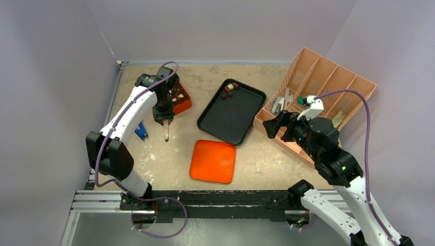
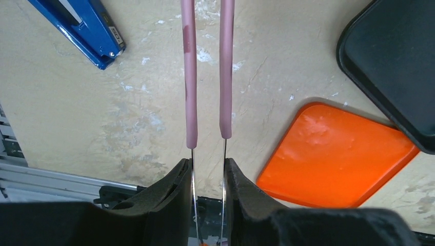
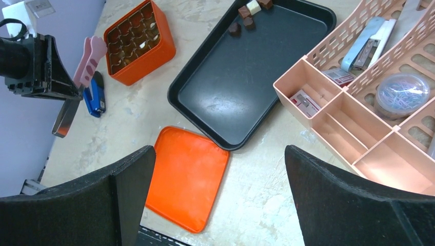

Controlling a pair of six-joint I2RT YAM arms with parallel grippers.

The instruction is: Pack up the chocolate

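Brown chocolate pieces and a pale one lie at the back of the black tray. An orange box with a dark compartmented insert stands left of it. My left gripper holds pink-tipped tongs above the bare table, between a blue stapler and the tray; their two arms are apart, with nothing visible between the tips. My right gripper hangs open and empty over the right side, near the organizer.
A pink divided organizer with staplers and small boxes fills the right of the table. An empty orange flat tray lies at the front centre. Bare table lies at front left and front right.
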